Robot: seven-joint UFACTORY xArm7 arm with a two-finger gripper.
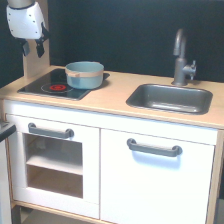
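At the upper left, my white arm comes down with its dark gripper point(32, 47) pointing downward. Its two fingertips look apart, with nothing visible between them. To the right of the gripper and lower in the view, a blue-grey pot point(85, 75) stands upright on the black stovetop point(45, 80). A light tan band or handle crosses the pot's front near its rim. The gripper is well clear of the pot. Whatever the pot may hold inside cannot be seen.
A steel sink basin point(170, 98) with a grey faucet point(180, 58) occupies the right of the wooden counter point(115, 95). Bare counter lies between pot and sink. Below are a windowed oven door point(55, 165) and a white cabinet door point(150, 185), both with dark handles.
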